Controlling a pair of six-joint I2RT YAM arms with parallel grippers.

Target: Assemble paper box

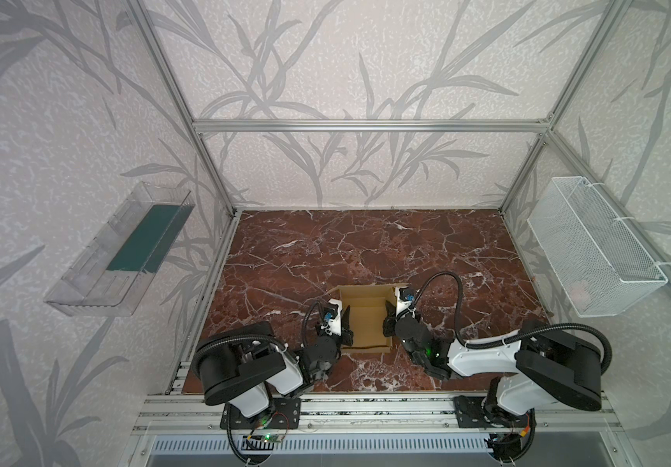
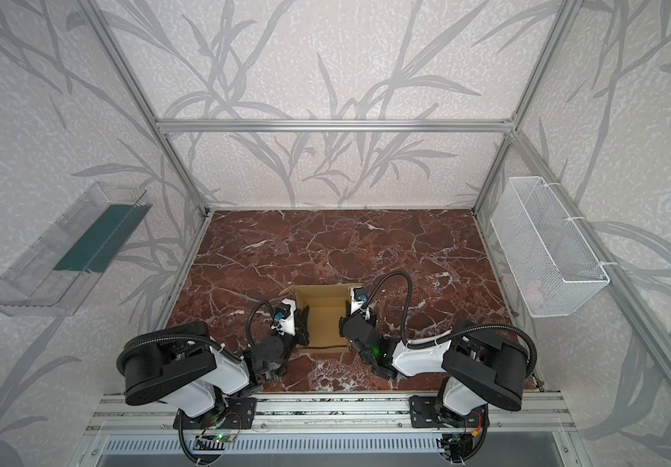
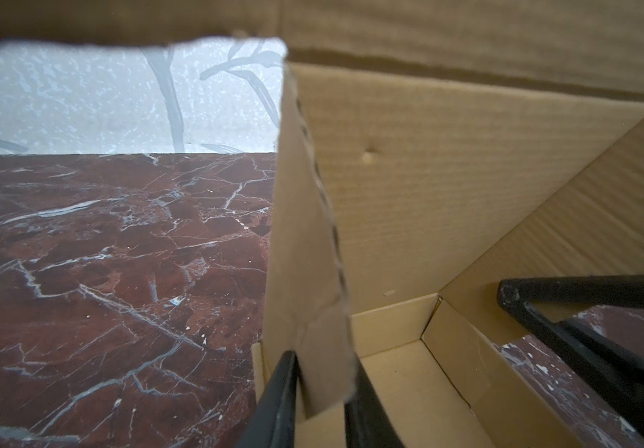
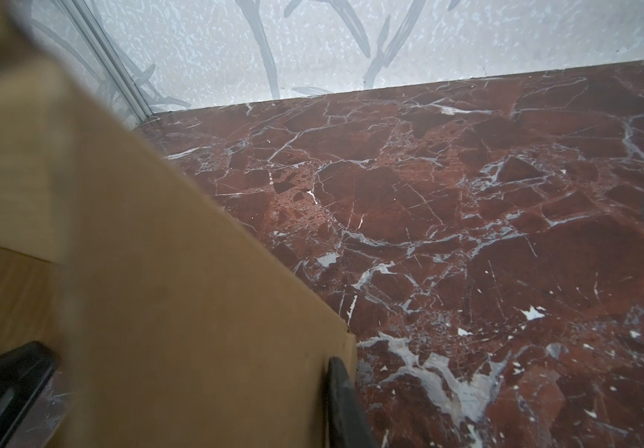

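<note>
The brown cardboard box (image 1: pixel 366 320) stands between both grippers at the table's front, its lid panel (image 3: pixel 471 179) raised at the back. In the left wrist view, the lid's left side flap (image 3: pixel 303 298) hangs down with its lower corner between the dark fingers of my left gripper, which stands part open. My right gripper (image 1: pixel 390 319) is shut on the lid's right side flap (image 4: pixel 202 298). One of its fingers (image 4: pixel 344 403) shows along the outer face; from the left wrist, a black finger (image 3: pixel 591 289) shows on the inner face.
Marble-patterned table (image 1: pixel 366 241) lies clear behind the box and to both sides. A clear bin (image 1: pixel 90 288) hangs on the left wall, a white wire basket (image 1: pixel 596 249) on the right. Both arms crowd the front.
</note>
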